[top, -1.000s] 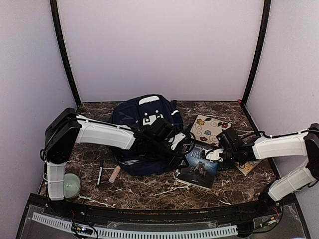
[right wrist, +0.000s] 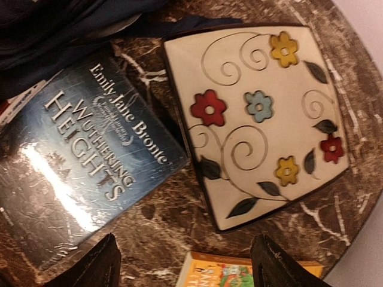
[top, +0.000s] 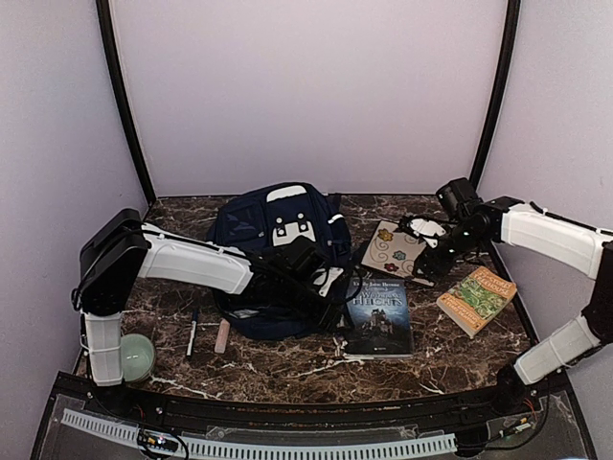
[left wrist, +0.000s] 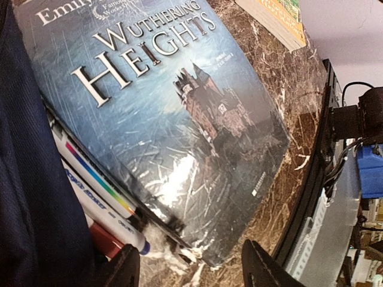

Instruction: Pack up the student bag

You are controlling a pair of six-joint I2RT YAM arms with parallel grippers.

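The navy backpack [top: 283,206] lies at centre left, with my left gripper [top: 335,311] low over its front edge beside the Wuthering Heights book [top: 378,321]. In the left wrist view the book [left wrist: 173,119] lies against navy fabric [left wrist: 36,203] and some pens [left wrist: 105,209]; this gripper's fingers are apart with nothing held. My right gripper [top: 426,259] is above the flowered cream case [top: 388,249], its fingers apart and empty in the right wrist view, where the case [right wrist: 257,125] lies beside the book. A green-covered book [top: 476,299] lies at the right.
A green bowl [top: 136,357], a marker [top: 192,335] and a pink item [top: 222,333] lie at front left. The marble table [top: 268,374] has bare surface along the front and right edges; walls enclose the back and sides.
My right arm has risen and moved toward the back, uncovering the green book. The Wuthering Heights book has straightened slightly. My left arm has shifted only slightly.
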